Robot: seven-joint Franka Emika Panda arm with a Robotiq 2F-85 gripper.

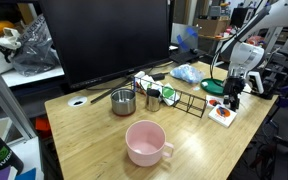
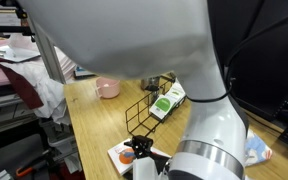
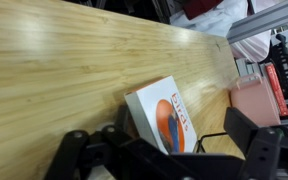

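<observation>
A flat white box with an orange-and-blue picture and dark lettering lies on the wooden table. In the wrist view my gripper stands open, one dark finger on each side of the box's near part. From the first exterior view, the gripper is low over the far edge of the white box, at the table's right side. The second exterior view shows the box partly covered by the gripper and arm. Whether the fingers touch it I cannot tell.
A black wire rack stands left of the box, with a metal pot farther left. A pink mug sits near the front. Behind the arm lies a green plate. Bare table lies between mug and box.
</observation>
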